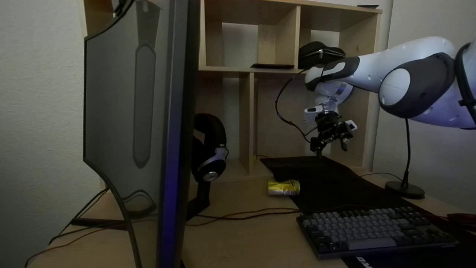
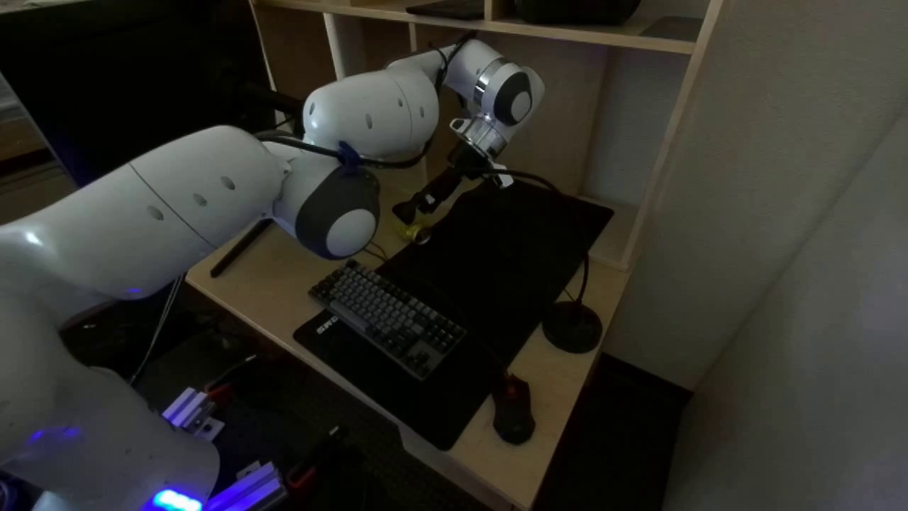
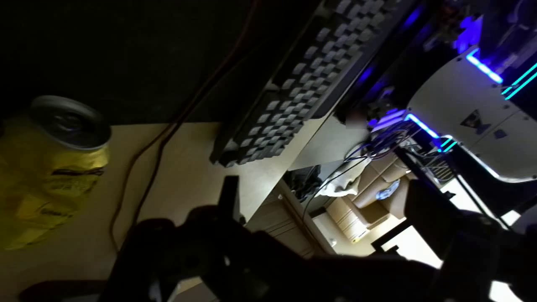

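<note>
A yellow can point(image 1: 283, 187) lies on its side on the wooden desk, against the edge of the black desk mat point(image 1: 330, 187). Its silver top and yellow side fill the left of the wrist view, where the can point(image 3: 50, 186) is cut off by the frame edge. Behind and above the mat, to the right of the can in exterior view 1, hangs my gripper point(image 1: 331, 148). It is open and apart from the can, with nothing seen between its fingers. In exterior view 2 the can point(image 2: 415, 233) shows just below the gripper's dark parts.
A keyboard point(image 1: 375, 227) rests across the mat's front part, with a mouse point(image 2: 513, 410) farther right. Thin cables cross the desk near the can. A monitor point(image 1: 129, 102) and headphones point(image 1: 209, 147) stand left; a round-based stand point(image 1: 405, 190) is right. Shelves point(image 1: 276, 71) rise behind.
</note>
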